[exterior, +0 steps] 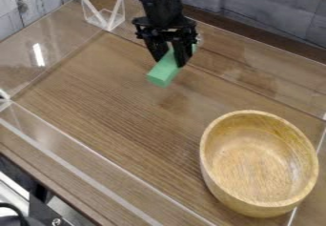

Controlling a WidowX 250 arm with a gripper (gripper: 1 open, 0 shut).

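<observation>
My dark gripper [166, 49] hangs at the top centre of the camera view, shut on a green block [162, 71] that tilts below its fingers. Whether the block touches the wooden table [102, 125] is hard to tell. The far end of the green block shows just behind the gripper on the right.
A tan round bowl [257, 161] fills the lower right. The middle and left of the table are clear. Walls and edges border the top and left, with dark cables at the lower left corner.
</observation>
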